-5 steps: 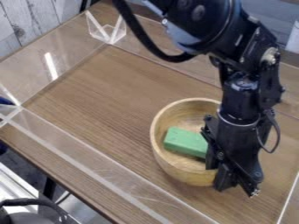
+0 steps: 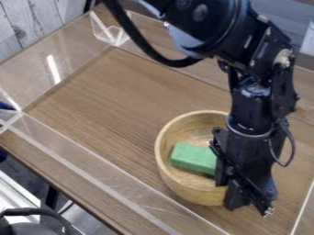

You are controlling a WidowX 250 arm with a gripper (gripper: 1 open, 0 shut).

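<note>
A light wooden bowl (image 2: 175,137) stands on the tabletop at the right, holding a green block (image 2: 194,158). My black gripper (image 2: 230,188) is down at the bowl's right side, shut on the bowl's rim by the look of it; its fingertips partly hide that side of the bowl and are hard to make out.
The wooden tabletop (image 2: 105,106) is clear to the left and back of the bowl, with clear plastic edging along its borders. Dark cables and hardware sit at the lower left, off the table.
The bowl, with the green block inside and my gripper at its rim, has shifted slightly left and toward the front.
</note>
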